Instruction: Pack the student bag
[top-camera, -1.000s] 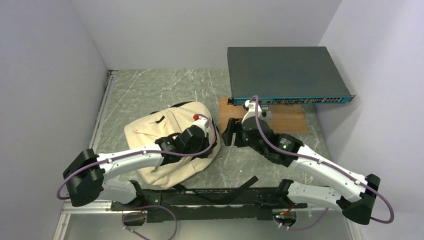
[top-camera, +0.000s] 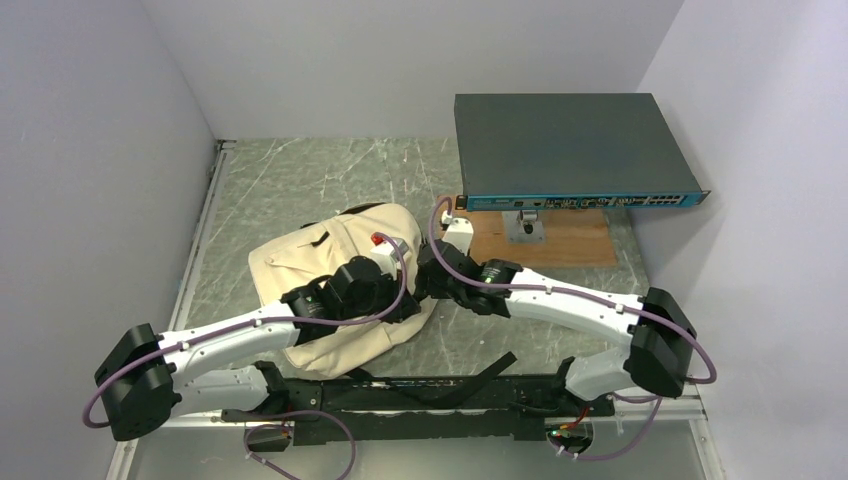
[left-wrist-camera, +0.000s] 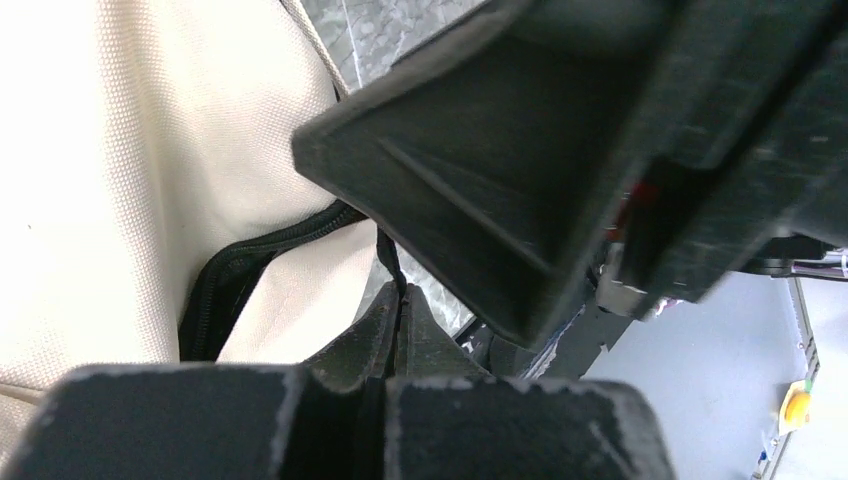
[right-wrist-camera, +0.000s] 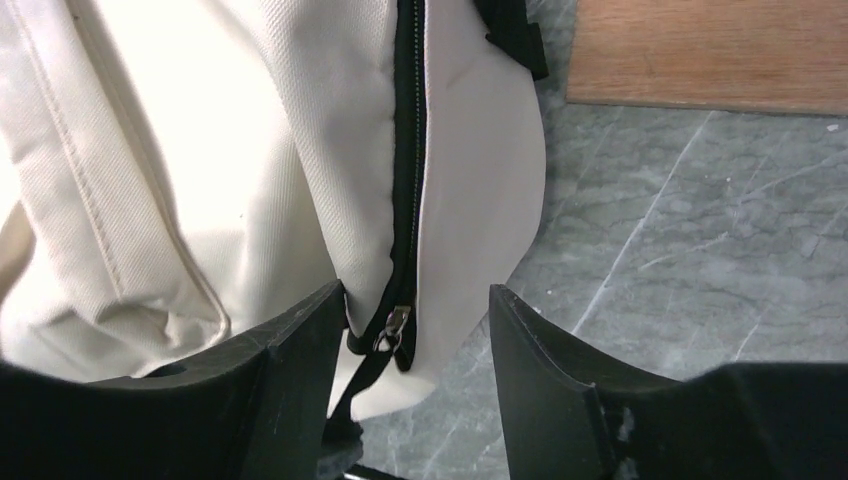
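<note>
A cream bag (top-camera: 300, 262) lies on the left half of the grey marbled table. Along its right side runs a black zipper (right-wrist-camera: 405, 170), with a metal slider (right-wrist-camera: 397, 322) at its near end. From the slider a thin black pull (left-wrist-camera: 388, 258) leads into the tips of my left gripper, which is shut on it. My right gripper is part open over the same end of the bag. One of its fingers (right-wrist-camera: 305, 350) is close to the cream fabric left of the slider, the other to its right. Little of either gripper's tips shows from above.
A wooden board (top-camera: 575, 245) with a metal plate (top-camera: 523, 227) is at the back right, partly beneath a large dark equipment box (top-camera: 570, 145). A black strap (top-camera: 480, 380) lies at the front edge. Bare table is behind the bag.
My right gripper has moved left to the bag's side, near the left gripper. The left gripper shifted slightly left and toward the front. The bag has barely moved.
</note>
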